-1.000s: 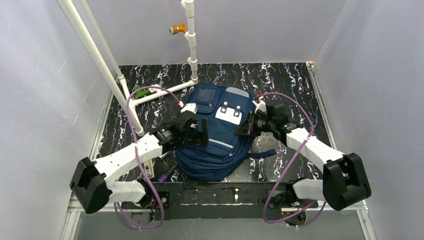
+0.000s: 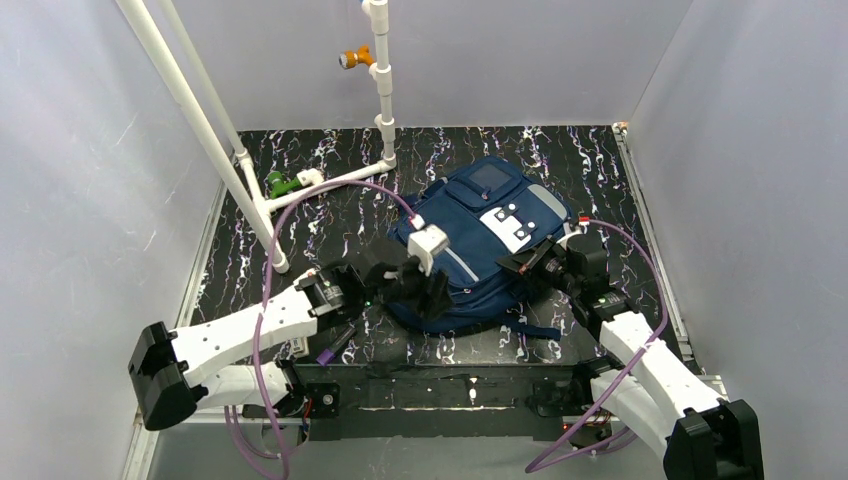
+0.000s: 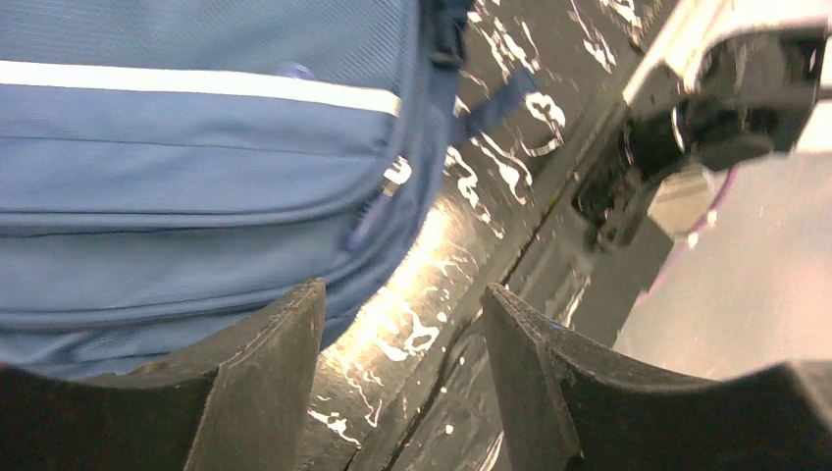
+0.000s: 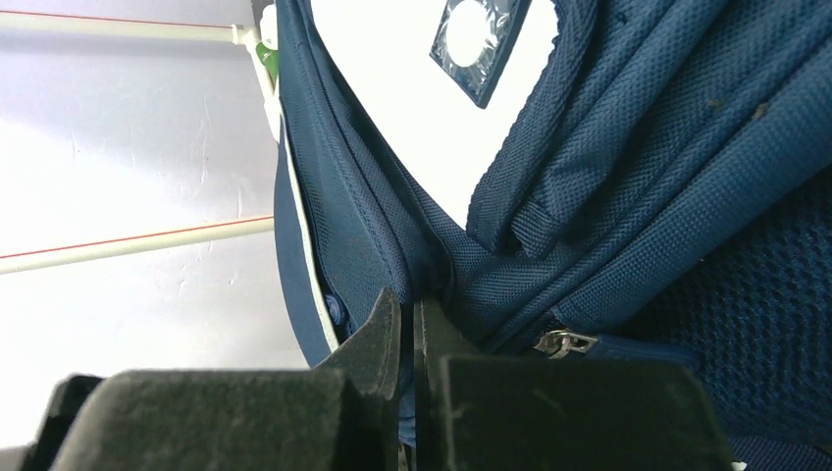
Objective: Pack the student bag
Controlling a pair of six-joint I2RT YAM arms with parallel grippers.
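The navy backpack (image 2: 475, 245) lies flat and turned at an angle on the dark marbled table. My right gripper (image 2: 512, 264) is shut on a fold of its right side; in the right wrist view the dark fingers (image 4: 383, 339) pinch blue cloth close to a zipper pull (image 4: 566, 342). Over the bag's lower left part hovers my left gripper (image 2: 430, 302), blurred in the top view. Its fingers (image 3: 265, 378) stand apart in the left wrist view with nothing between them, and the bag's bottom edge (image 3: 353, 304) lies beyond. A purple-ended marker (image 2: 336, 346) rests left of the bag.
White pipes (image 2: 335, 182) with a green valve (image 2: 284, 184) and an orange valve (image 2: 355, 57) stand at the back left. A pale boxy item (image 2: 299, 346) is partly covered by my left arm. Table to the right of the bag is mostly clear.
The bag has turned clockwise and shifted right along with my right gripper. My left gripper has moved right over the bag, toward its lower part.
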